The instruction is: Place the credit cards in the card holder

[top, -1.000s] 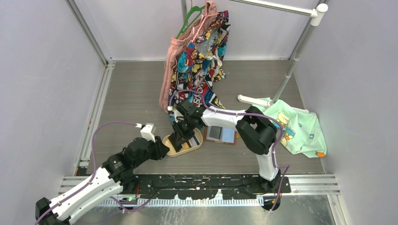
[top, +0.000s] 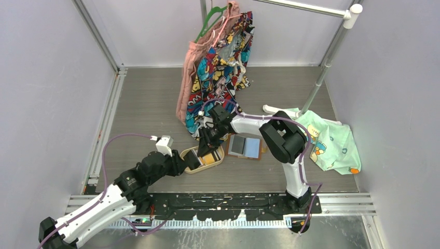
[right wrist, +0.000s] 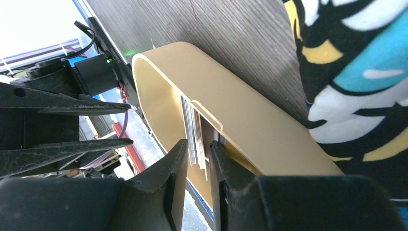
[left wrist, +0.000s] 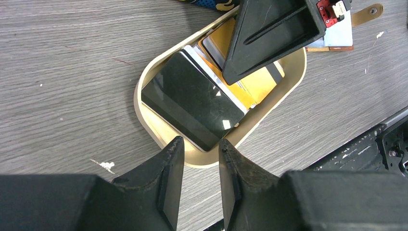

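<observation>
A cream oval tray point(left wrist: 151, 120) holds several cards: black point(left wrist: 190, 101), white and yellow point(left wrist: 262, 82). In the top view the open brown card holder point(top: 244, 147), with grey and blue insides, lies right of the tray. My left gripper hangs at the tray's near end; its fingertips show a gap, with no held thing visible. My right gripper is over the tray, its fingers part open at the edges of the cards; whether they grip any cannot be told.
Patterned and pink clothes point(top: 218, 78) hang just behind the tray. A green cloth point(top: 329, 145) and a rack's white foot lie at the right. The table's left part point(top: 140, 98) is clear.
My right gripper has shifted rightward and changed its angle over the tray, and more yellow card shows in the top view. The left arm has not moved.
</observation>
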